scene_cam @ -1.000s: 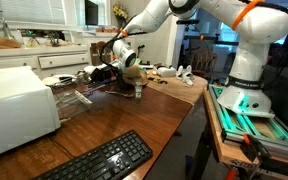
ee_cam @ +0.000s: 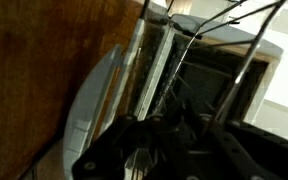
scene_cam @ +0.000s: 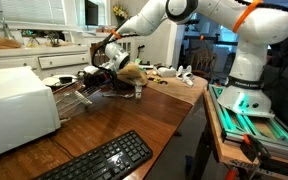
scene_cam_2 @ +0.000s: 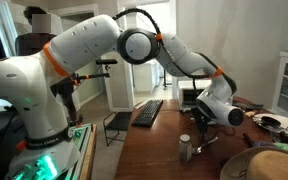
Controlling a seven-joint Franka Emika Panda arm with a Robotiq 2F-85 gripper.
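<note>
A thin metal wire rack [scene_cam: 72,101] sits at an angle over the left part of the wooden table, beside the white box-shaped appliance. In the wrist view its wires [ee_cam: 246,72] run down to my gripper, whose dark fingers look shut on them. The fingertips are too dark there to make out fully. From the other side, my gripper [scene_cam_2: 217,132] is low over the table, partly lost against dark clutter. A pale curved rim [ee_cam: 89,105] and a dark window-like panel [ee_cam: 209,80] lie beneath the wires.
The white appliance [scene_cam: 16,112] stands at the left, with a black keyboard [scene_cam: 102,158] in front. A small canister [scene_cam_2: 185,148] and dishes [scene_cam_2: 269,122] are near the arm. Bare tabletop [scene_cam: 164,112] lies to the right.
My arm has shifted slightly left and toward the exterior view 1 camera. The rack's wires now stand higher and more tilted beside the white appliance.
</note>
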